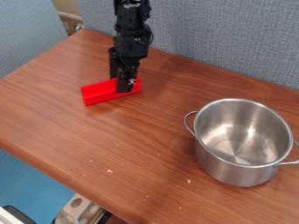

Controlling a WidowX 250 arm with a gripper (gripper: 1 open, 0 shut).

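A flat red bar (100,93) lies on the wooden table toward the upper left, set at a slight diagonal. The black gripper (125,80) reaches down from the top onto the bar's right part, shut on it; its fingertips hide some of that part. A large steel pot (239,140) with two side handles stands upright on the table at the right, apart from the bar and the gripper.
A grey padded wall (216,39) runs behind the table. The middle and front of the wooden table (111,157) are clear. Beyond its left edge a blue surface shows, with a metal fixture at the bottom.
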